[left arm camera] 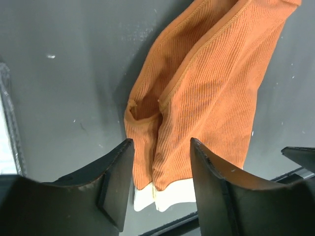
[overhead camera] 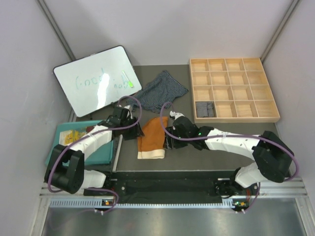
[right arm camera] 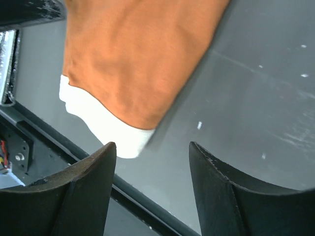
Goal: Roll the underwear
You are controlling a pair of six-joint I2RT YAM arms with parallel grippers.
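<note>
The orange underwear [overhead camera: 151, 135] with its white band lies on the dark table, seen from above with a fold along its left side in the left wrist view [left arm camera: 211, 108]. My left gripper [overhead camera: 136, 132] is over its left edge, fingers apart with nothing between them [left arm camera: 162, 145]. My right gripper [overhead camera: 168, 139] stands just beside its right edge. In the right wrist view, the open right gripper is over bare table by the white band [right arm camera: 115, 128].
A striped cloth [overhead camera: 157, 91] lies behind. A whiteboard [overhead camera: 88, 73] and a teal bin [overhead camera: 98, 156] are at the left. A wooden compartment box [overhead camera: 231, 113] is at the back right.
</note>
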